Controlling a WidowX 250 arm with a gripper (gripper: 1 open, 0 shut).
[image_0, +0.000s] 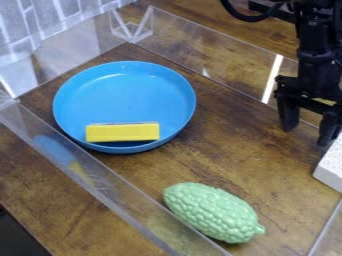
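A blue plate (124, 98) sits at the left of the wooden surface, with a yellow block (122, 132) lying on its front part. A pale green bumpy vegetable, like a bitter melon (213, 211) lies at the front centre. My black gripper (307, 118) hangs low at the right edge, apart from both, its two fingers spread open with nothing seen between them.
Clear plastic walls (96, 196) border the wooden area. A white object (330, 168) stands at the right edge under the gripper, partly out of view. The middle of the surface, between plate and gripper, is clear.
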